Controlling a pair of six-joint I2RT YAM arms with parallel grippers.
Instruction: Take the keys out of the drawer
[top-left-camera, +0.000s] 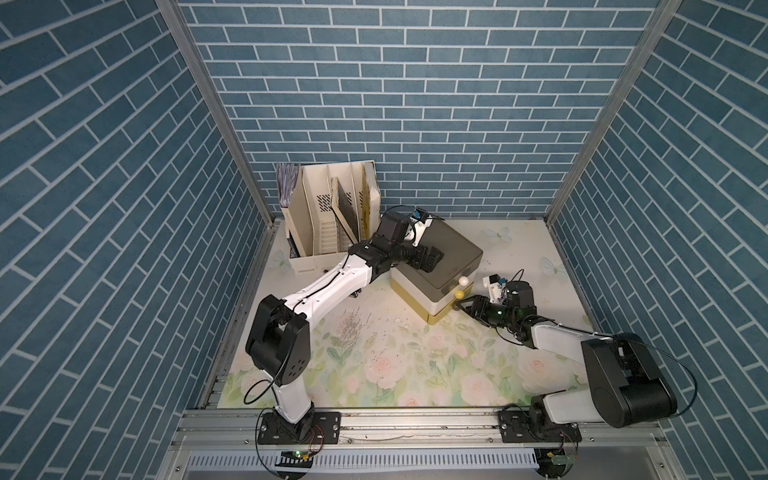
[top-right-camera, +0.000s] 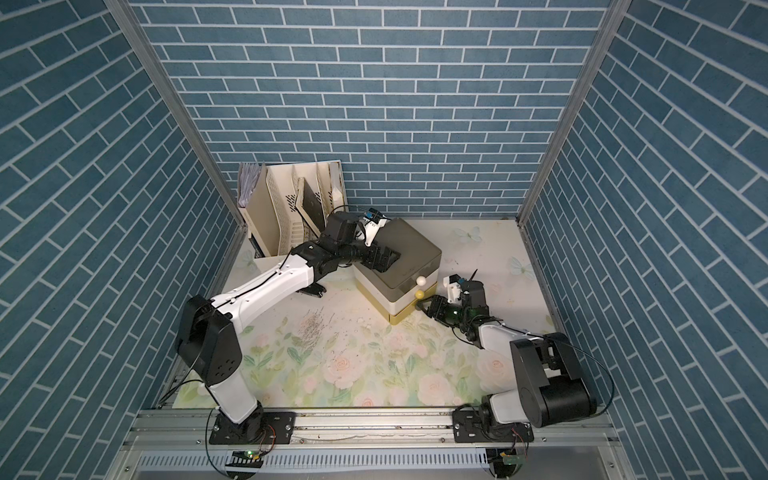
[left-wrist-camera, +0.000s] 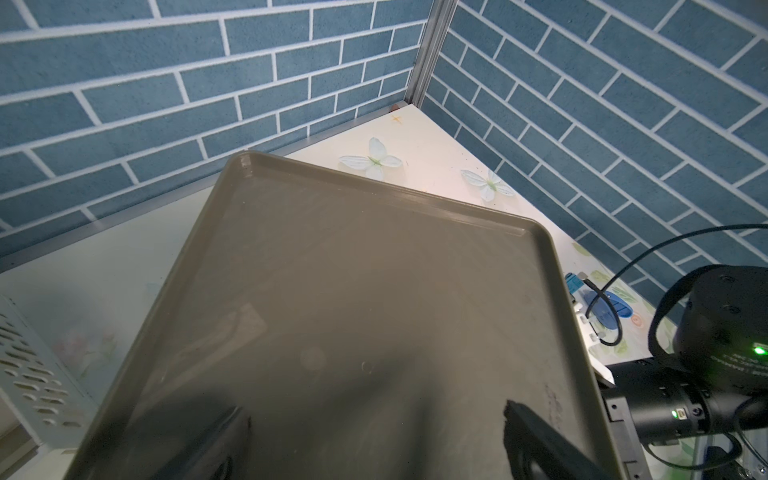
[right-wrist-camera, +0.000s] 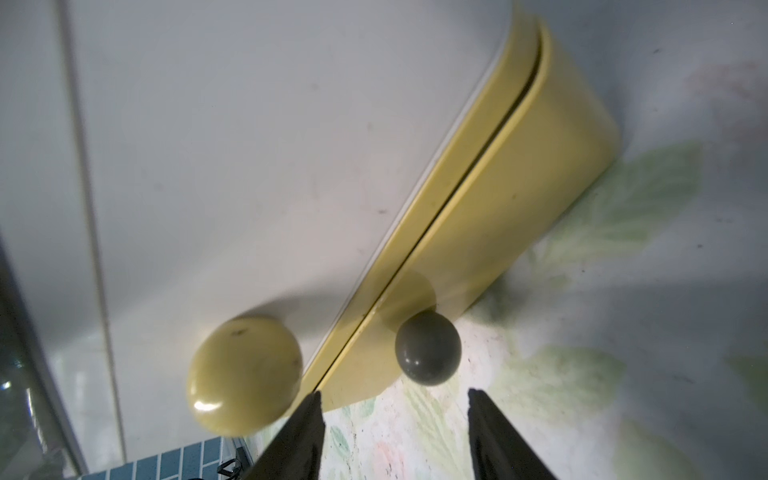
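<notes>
The drawer box, with a dark lid over white and yellow tiers, sits mid-table. Its lowest yellow drawer looks closed and carries a dark round knob. A larger yellow knob is on the tier above. My right gripper is open just short of the dark knob, nothing between its fingers. My left gripper is over the lid, its two fingers apart with nothing visible between them. No keys are visible.
A beige file organizer with folders stands at the back left, near the box. The front of the floral table is clear. Blue tiled walls enclose the table.
</notes>
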